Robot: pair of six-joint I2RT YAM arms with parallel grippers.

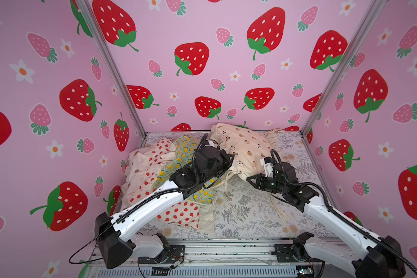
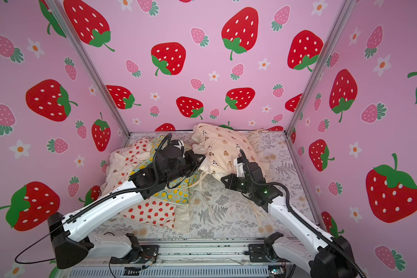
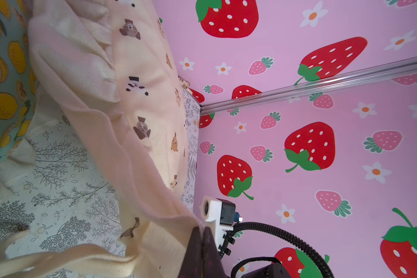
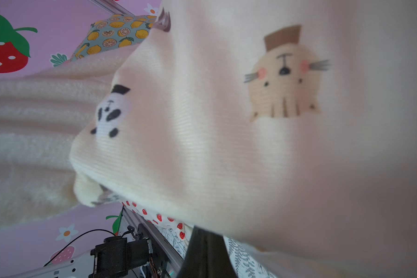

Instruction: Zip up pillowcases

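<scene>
The cream pillowcase [image 1: 245, 143] with small animal heads lies plump at the back middle. One edge of its opening runs in a taut line to my left gripper, whose fingertips are shut on that fabric edge. My right gripper is shut with nothing visible between its fingers, and its tips reach the lower border of the pillowcase fabric [image 4: 208, 153]. From above, my left gripper [image 1: 231, 160] is at the case's left front corner and my right gripper [image 1: 249, 180] at its front edge. No zipper pull can be made out.
Lemon-print [image 1: 186, 146] and strawberry-print [image 1: 178, 214] pillowcases lie piled at the left, partly under the left arm. Pale straps [image 1: 227, 192] trail over the leaf-patterned table. Bare table [image 1: 245, 217] shows at the front middle and along the right.
</scene>
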